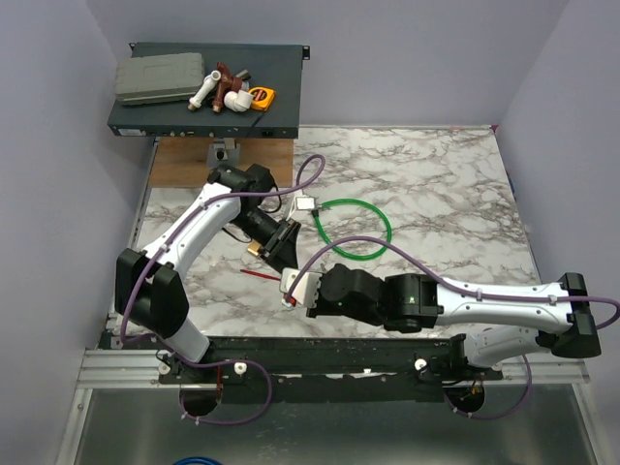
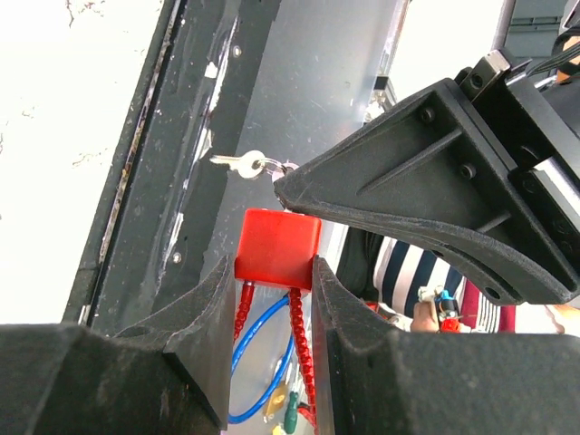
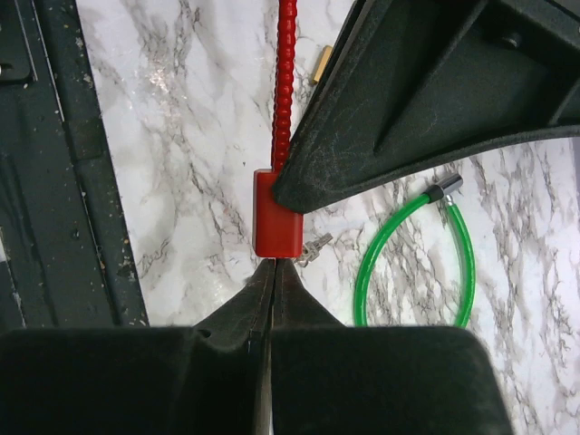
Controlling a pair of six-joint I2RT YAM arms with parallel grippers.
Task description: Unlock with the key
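Observation:
A red padlock (image 2: pixel 276 246) with a long red-covered shackle sits gripped at the tips of my left gripper. A silver key (image 2: pixel 249 164) hangs beside it. In the right wrist view the padlock (image 3: pixel 277 222) is above my right gripper, which is shut, and the keys (image 3: pixel 313 247) show just behind it. In the top view both grippers meet near the table's front centre, the left (image 1: pixel 284 260) behind the right (image 1: pixel 291 295).
A green hose loop (image 1: pixel 387 232) lies right of centre on the marble table. A brass-coloured object (image 3: pixel 322 63) lies on the table. A dark shelf (image 1: pixel 203 121) with tools stands at the back left. The right rear of the table is clear.

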